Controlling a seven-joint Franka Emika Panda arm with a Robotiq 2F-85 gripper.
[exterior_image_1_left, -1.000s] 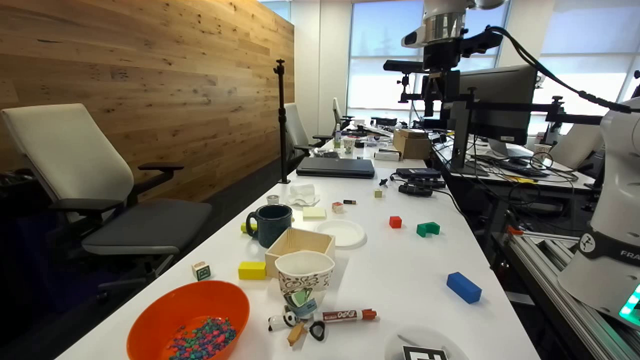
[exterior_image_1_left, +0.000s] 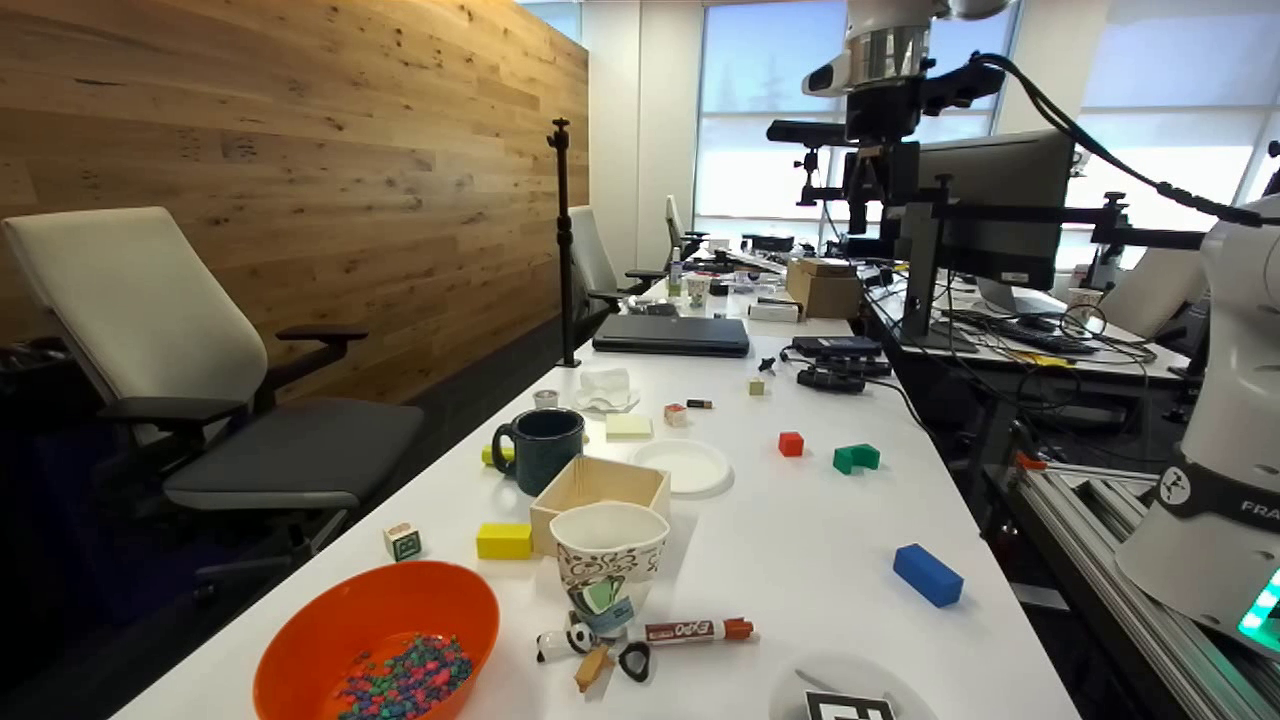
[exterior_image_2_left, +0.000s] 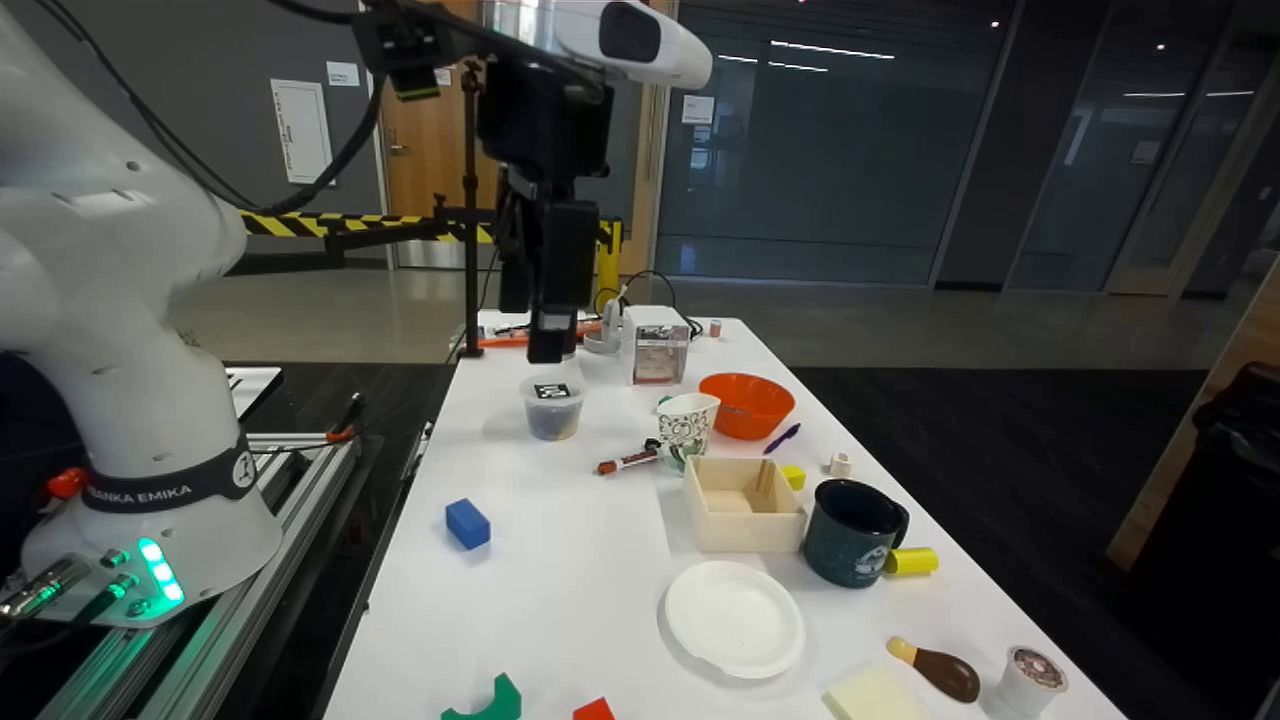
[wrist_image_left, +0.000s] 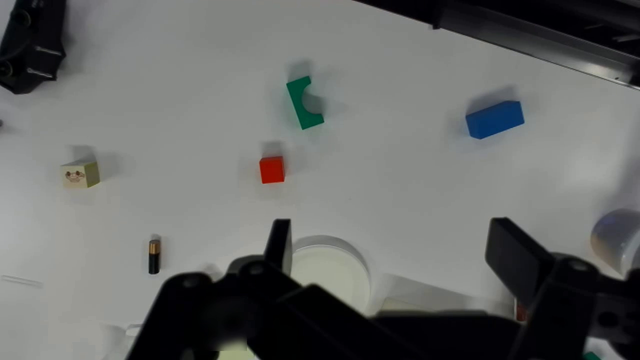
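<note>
My gripper hangs high above the white table, its fingers wide apart and nothing between them. In the wrist view a red cube (wrist_image_left: 273, 170), a green arch block (wrist_image_left: 304, 103) and a blue block (wrist_image_left: 495, 119) lie ahead of the fingers, well separated. Below the left finger shows part of a white plate (wrist_image_left: 331, 273). Beside that plate stands an empty-looking wooden box (exterior_image_2_left: 744, 504), with a dark mug (exterior_image_2_left: 853, 534) next to it. A patterned paper cup (exterior_image_1_left: 609, 546) stands by the box.
An orange bowl (exterior_image_1_left: 377, 636) holds small coloured pieces. Near the cup lies a red marker (exterior_image_1_left: 698, 630); a lidded plastic tub (exterior_image_2_left: 553, 408) stands farther along. A battery (wrist_image_left: 154, 257) and a small picture cube (wrist_image_left: 80, 174) lie apart. Open table surrounds the blue block.
</note>
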